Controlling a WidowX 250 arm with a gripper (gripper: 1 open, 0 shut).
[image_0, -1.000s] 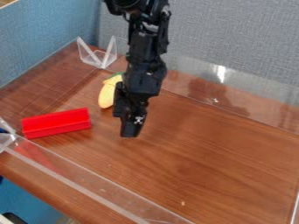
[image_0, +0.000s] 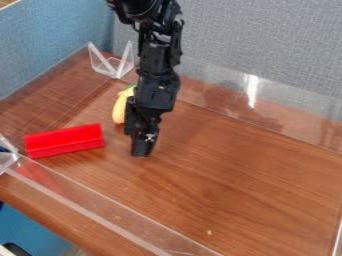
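Note:
My black gripper (image_0: 142, 140) hangs low over the wooden table, left of its centre, fingers pointing down; it is open, though the space between the fingers is hard to make out. A red block (image_0: 64, 140) lies to its lower left, apart from it. Behind the gripper a yellow object (image_0: 123, 104) lies on the table, partly hidden by the arm.
Clear plastic edges (image_0: 134, 225) run along the near side and the back of the table (image_0: 241, 190). A clear plastic bracket (image_0: 110, 65) stands at the back left. The right half of the table is clear.
My arm has shifted slightly left and turned a little. The block and the yellow object appear to be where they were.

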